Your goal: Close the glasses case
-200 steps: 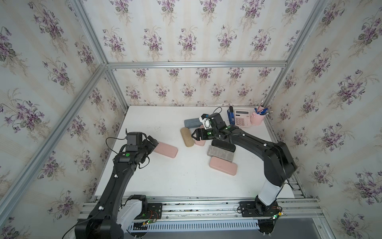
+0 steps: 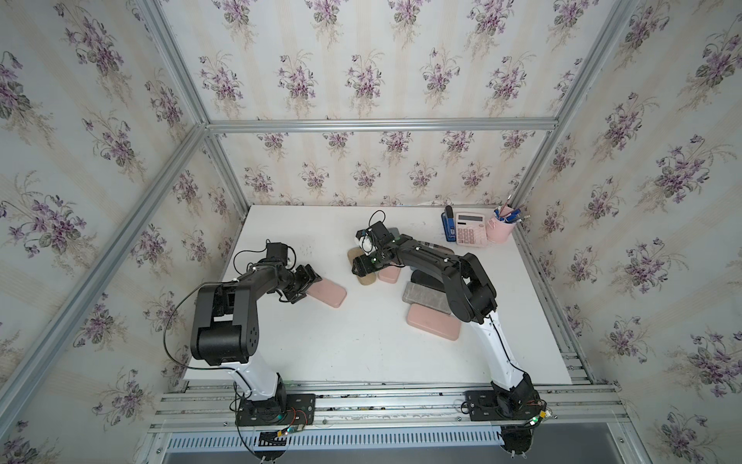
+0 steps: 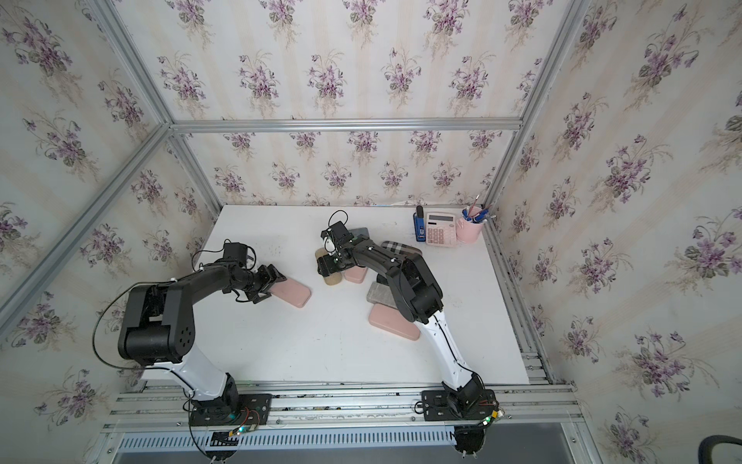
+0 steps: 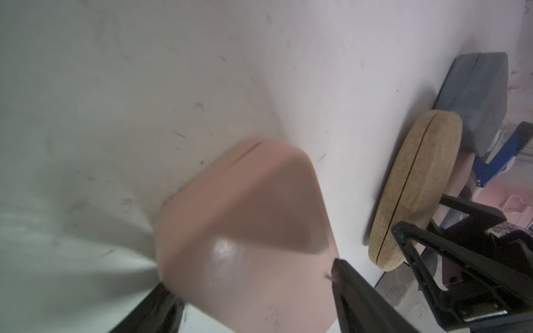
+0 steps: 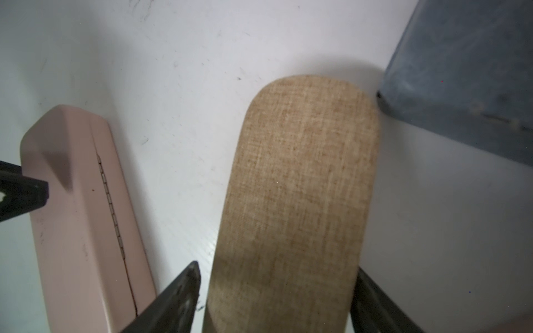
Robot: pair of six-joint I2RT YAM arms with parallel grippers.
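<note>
A closed pink glasses case (image 2: 328, 292) lies on the left of the white table, its flat lid up in the left wrist view. My left gripper stands open over one end, a finger (image 4: 355, 294) on either side of the case. In the right wrist view a tan fabric case (image 5: 294, 194) lies closed below my right gripper, which is also parted, its fingers (image 5: 186, 288) at the case's long sides. Whether either pair of fingers touches a case, I cannot tell.
Beside the tan case are a blue-grey case (image 5: 466, 77) and another pink one (image 2: 388, 273). A black case (image 2: 427, 280), a grey case (image 2: 426, 296) and a pink case (image 2: 433, 321) lie under or near my right arm. The front centre is clear.
My left gripper has moved right onto the pink case's end, and the case has turned slightly. My right gripper has shifted left onto the tan case.
</note>
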